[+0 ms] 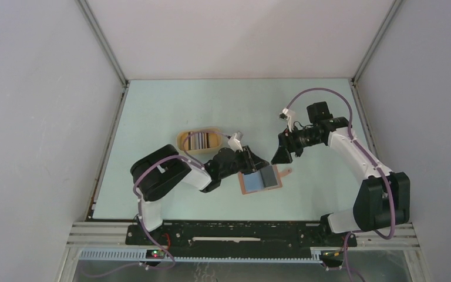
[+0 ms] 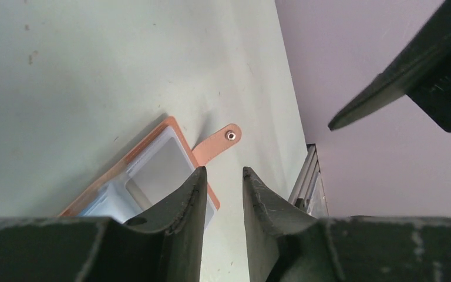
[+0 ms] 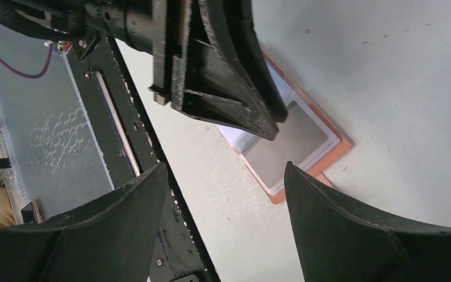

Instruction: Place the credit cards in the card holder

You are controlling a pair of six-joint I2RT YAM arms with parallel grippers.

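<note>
The card holder (image 1: pixel 260 189), tan-edged with pale blue and grey inner panels, lies open on the table; its snap tab (image 2: pixel 219 143) sticks out to the right. Just above its upper edge is my left gripper (image 1: pixel 265 164), its fingers slightly parted with a bare gap between them in the left wrist view. My right gripper stands wide open and empty, up and to the right of the holder. Several cards (image 1: pixel 198 140) stand in a row inside a tan basket (image 1: pixel 181 141). Fingers of the left gripper hide part of the holder in the right wrist view.
The two grippers are close together above the holder. Purple cables (image 1: pixel 329 90) arch over both arms. The table's (image 1: pixel 170 100) back and right parts are clear; a dark rail (image 1: pixel 226 229) runs along its front edge.
</note>
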